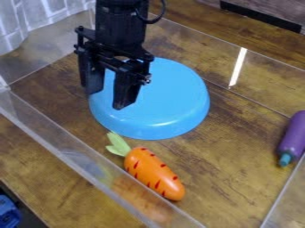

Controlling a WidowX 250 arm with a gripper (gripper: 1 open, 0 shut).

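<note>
My black gripper (113,85) hangs over the left part of a blue disc (167,111), its two fingers pointing down and apart, with nothing visible between them. An orange toy carrot (152,174) with green leaves lies below the disc. A purple object (294,135) lies at the right edge.
A wooden floor (226,178) is framed by clear walls at the left, bottom and right. Bare floor lies right of the carrot and left of the disc. A blue object (6,214) shows at the lower left corner.
</note>
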